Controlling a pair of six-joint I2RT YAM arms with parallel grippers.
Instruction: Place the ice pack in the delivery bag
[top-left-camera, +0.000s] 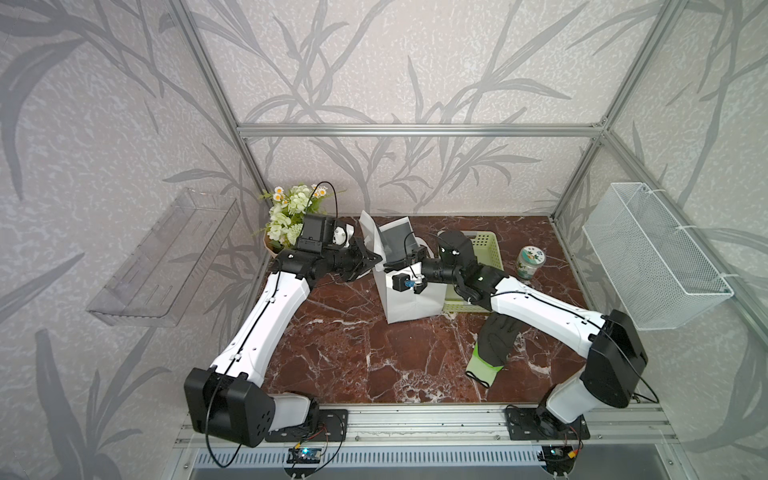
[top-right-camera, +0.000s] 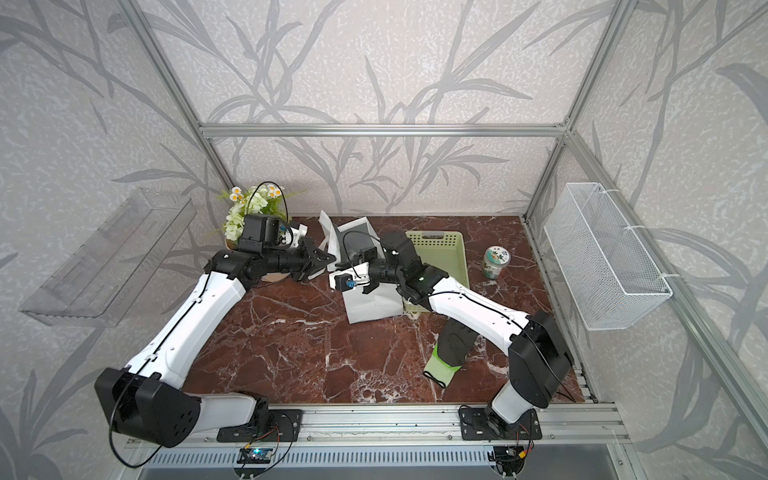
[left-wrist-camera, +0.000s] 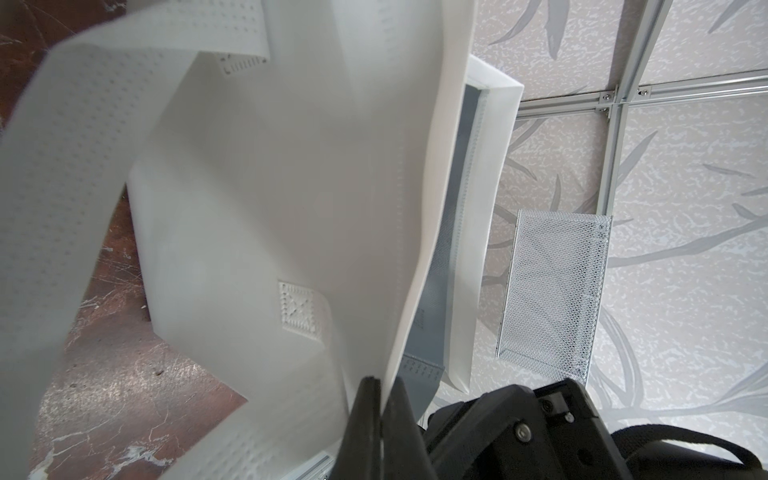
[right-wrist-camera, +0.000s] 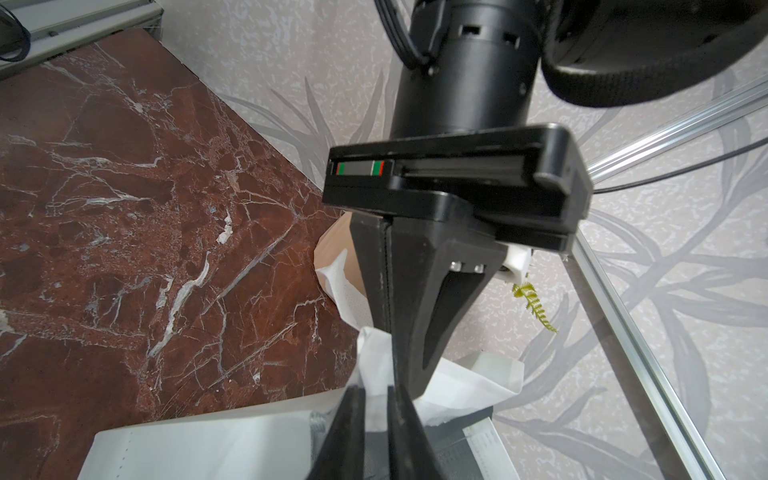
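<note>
The white delivery bag stands mid-table with its grey-lined opening facing up. My left gripper is shut on the thin edge of the bag's raised left flap. Over the bag's mouth, the right gripper points at the grey interior. Its fingers are close together, with a narrow strip of bag visible through the slit and nothing clearly held. No ice pack can be made out in any view; the right arm covers part of the bag and the basket.
Behind the right arm is a light green basket. A patterned canister stands at right. A dark grey and lime item lies at front right. Flowers fill the back left corner. The front left table is free.
</note>
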